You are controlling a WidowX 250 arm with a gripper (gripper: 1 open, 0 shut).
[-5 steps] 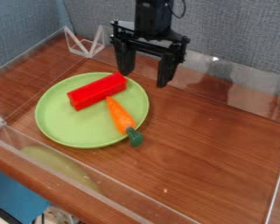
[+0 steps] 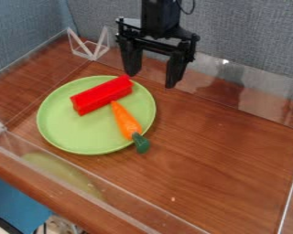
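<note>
My gripper (image 2: 154, 64) hangs at the top centre of the camera view, black, its two fingers spread wide with nothing between them, over the table behind the plate. A green plate (image 2: 73, 132) lies on the left half of the wooden table. On it are a red block-like bar (image 2: 102, 93), lying diagonally at the back, and an orange toy carrot (image 2: 127, 122) with its green top pointing toward the front right.
The wooden table (image 2: 216, 155) is bare on the right. Clear low walls edge it at back, right and front. A clear plastic corner bracket stands at the back left. A yellowish-green blurred shape shows through the front wall.
</note>
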